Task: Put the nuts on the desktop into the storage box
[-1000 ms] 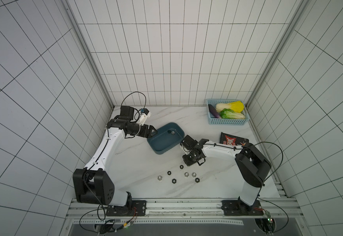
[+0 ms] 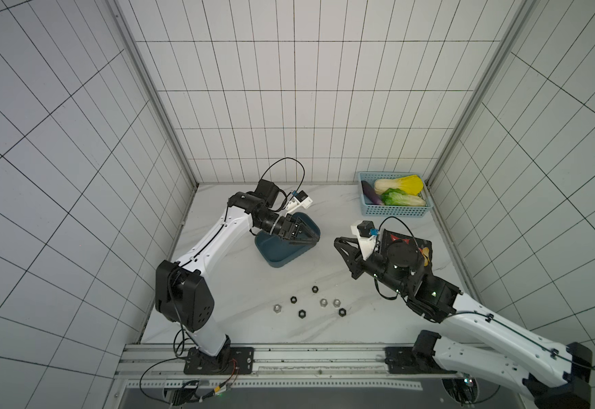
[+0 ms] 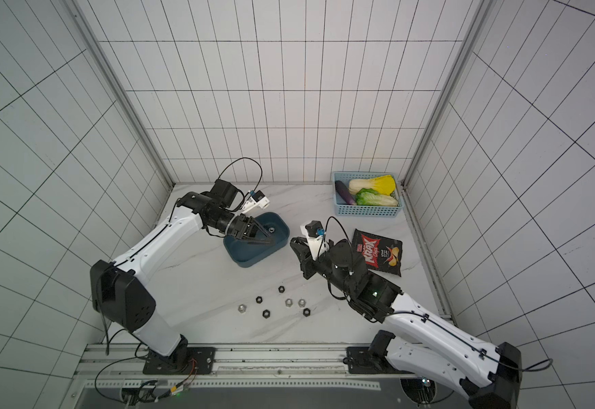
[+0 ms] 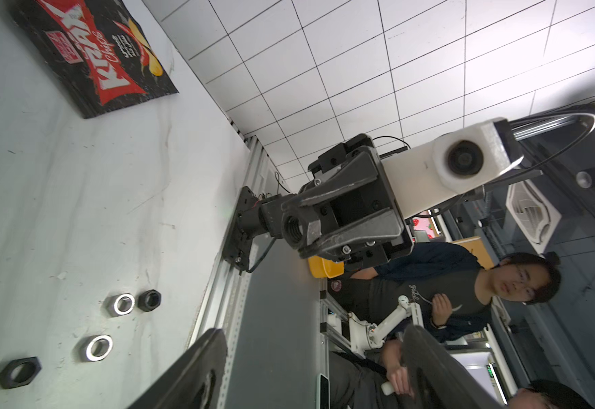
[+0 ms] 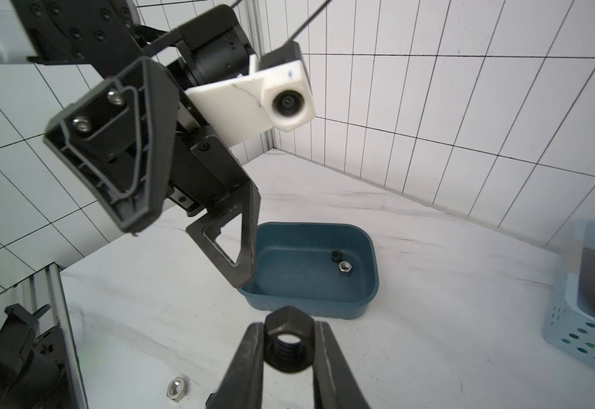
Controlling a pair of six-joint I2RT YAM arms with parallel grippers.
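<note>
A black nut (image 5: 288, 341) is held between the fingertips of my right gripper (image 2: 341, 244), which is raised right of the teal storage box (image 3: 246, 255). My left gripper (image 2: 311, 238) hovers over the box with its fingers apart and empty, facing the right one. In the right wrist view a silver nut (image 5: 345, 267) and a dark nut (image 5: 337, 256) lie inside the box. On the desktop in front, several loose nuts, silver and black, are spread out, among them a silver nut (image 2: 277, 308) and a black nut (image 2: 302, 313).
A blue basket (image 3: 369, 210) with vegetables stands at the back right. A chips bag (image 3: 377, 252) lies at the right. The tiled walls enclose the desk on the back and sides.
My right arm has lifted and turned, bringing the black nut up. My left gripper has moved rightward over the box.
</note>
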